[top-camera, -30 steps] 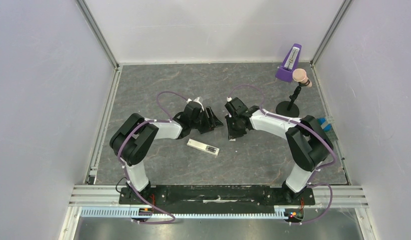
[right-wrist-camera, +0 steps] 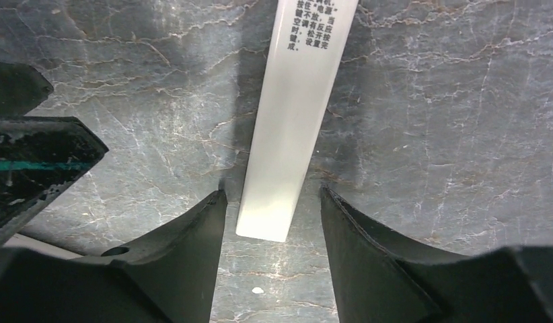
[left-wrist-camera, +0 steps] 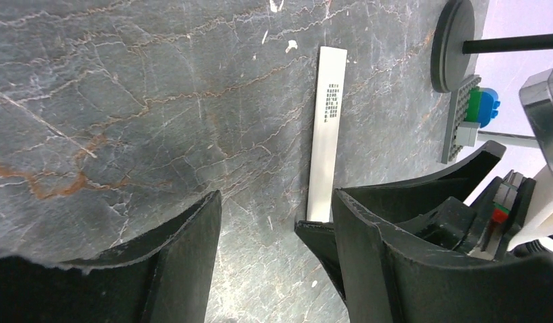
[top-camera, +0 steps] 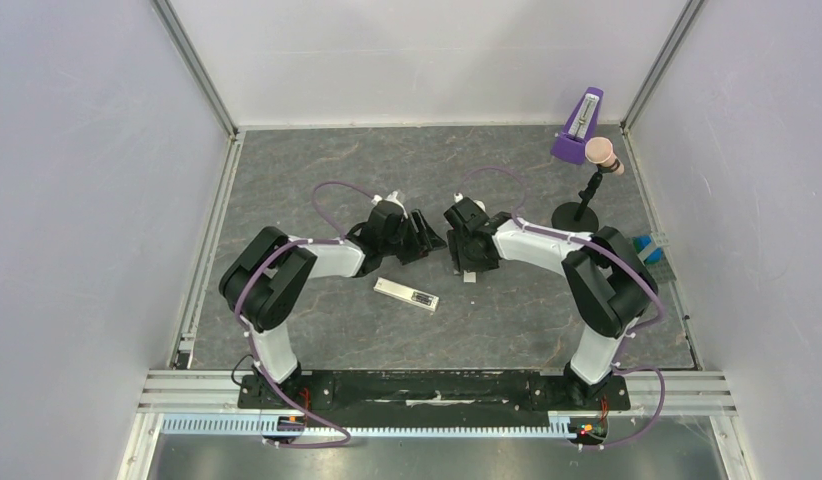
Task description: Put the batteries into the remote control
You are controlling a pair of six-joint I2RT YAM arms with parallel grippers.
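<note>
A white strip with printed Chinese text [right-wrist-camera: 280, 134] lies on the grey table, mostly under my right gripper in the top view. In the right wrist view my right gripper stands open, one finger on each side of the strip's end, just above it. A second white piece [top-camera: 406, 294], long and with a dark patch, lies lower left in the top view. My left gripper is open, nothing between its fingers, left of my right gripper; its wrist view also shows the printed strip [left-wrist-camera: 327, 121]. I cannot make out batteries.
A purple metronome [top-camera: 570, 142] and a lamp on a black base [top-camera: 574, 218] stand at the back right, with a grey-green-blue object [top-camera: 647, 250] at the right edge. The table's left and back areas are mostly clear; both arms crowd the middle.
My right gripper has shifted slightly left and toward the front of the table, and a little more of the strip shows beside it. The left arm is almost unchanged.
</note>
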